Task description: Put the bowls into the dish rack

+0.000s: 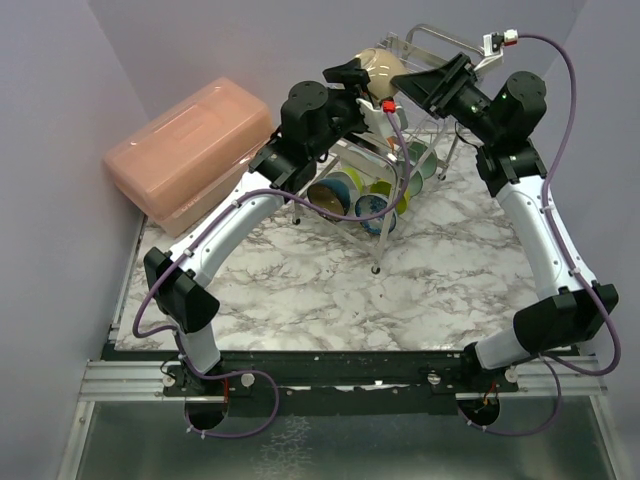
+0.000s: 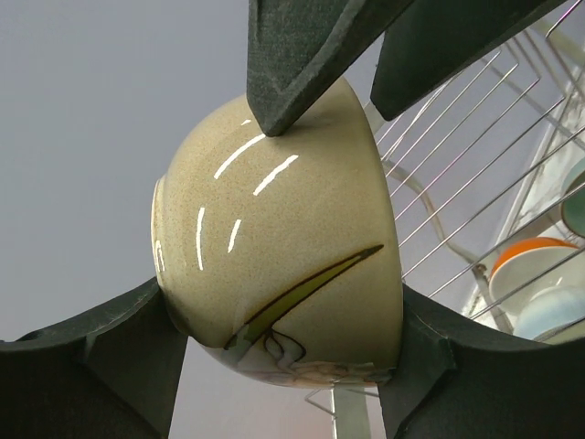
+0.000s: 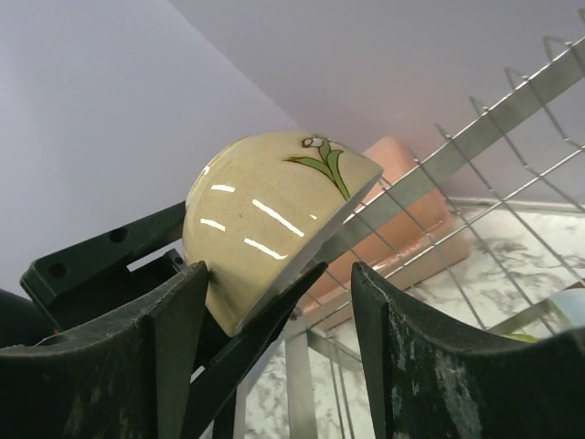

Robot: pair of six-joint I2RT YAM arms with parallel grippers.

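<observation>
A beige bowl with a painted green leaf is up at the dish rack's top level, tipped on its side. My left gripper has a finger on either side of this bowl and is part open, its fingers still moving. From the right comes my right gripper, open. In the left wrist view one of its fingers overlaps the bowl's outer wall and the other lies just past the rim. The right wrist view has the bowl behind the left finger; contact cannot be told. The wire dish rack stands behind.
Several bowls sit on the rack's lower level, among them a blue-patterned one and a brown one. A pink lidded box stands on the left. The marble counter in front is clear.
</observation>
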